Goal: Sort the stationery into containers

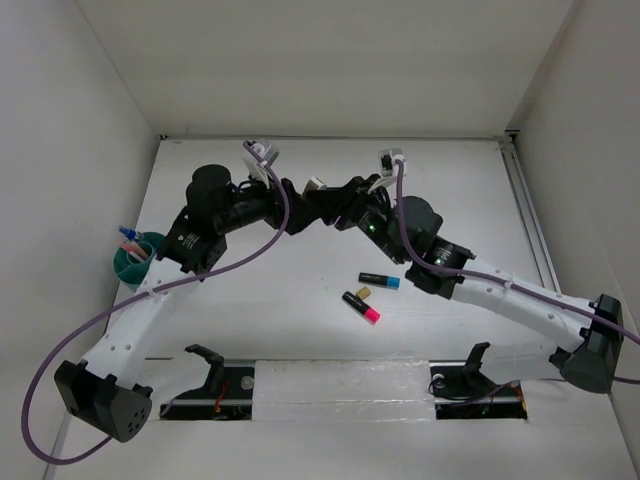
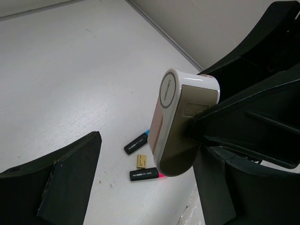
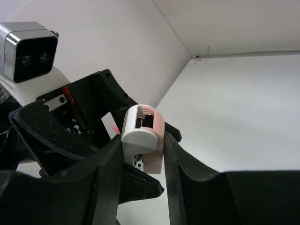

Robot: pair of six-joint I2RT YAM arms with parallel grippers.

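High over the table, both grippers meet at a white, pink and bronze stationery piece (image 2: 182, 126). My right gripper has its fingertips on it. In the left wrist view my left gripper has its fingers apart, the piece above and between them, nearer the right finger. Below lie a blue-ended marker (image 1: 378, 280), a pink-ended marker (image 1: 360, 306) and a small tan block (image 1: 363, 293). At the left, a teal container (image 1: 126, 268) holds several pens.
White walls enclose the table (image 1: 260, 310) on the sides and back. The table's middle front is mostly clear apart from the markers and block.
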